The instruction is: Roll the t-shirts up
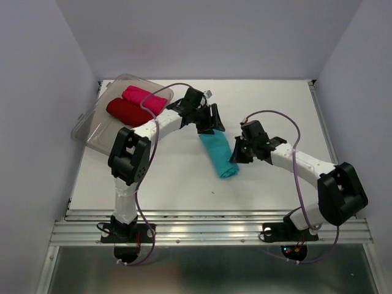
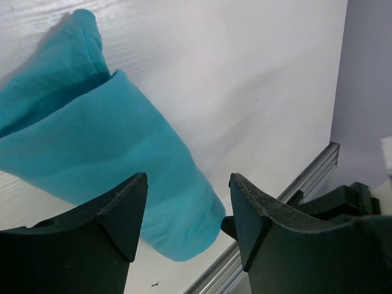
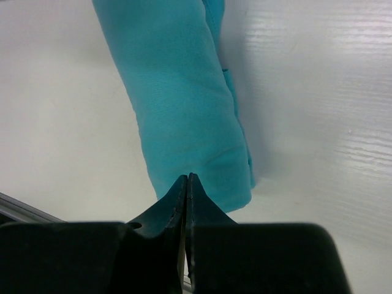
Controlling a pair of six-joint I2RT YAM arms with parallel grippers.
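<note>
The teal t-shirt (image 1: 218, 153) lies on the table as a long narrow roll between my two arms. In the left wrist view the shirt (image 2: 116, 153) runs beneath my left gripper, which is open, with a looser fold at upper left. From above, my left gripper (image 1: 215, 128) is over the roll's far end. My right gripper (image 1: 233, 159) is at the right side of the near end. Its fingers are shut tip to tip over the end of the shirt (image 3: 184, 110) in the right wrist view. No cloth shows between them; whether the tips touch the roll is unclear.
A clear bin (image 1: 92, 138) at the back left holds a dark red roll (image 1: 127, 112) and a pink roll (image 1: 144, 98). White table (image 1: 269, 101) is bare at the back right and in front of the shirt.
</note>
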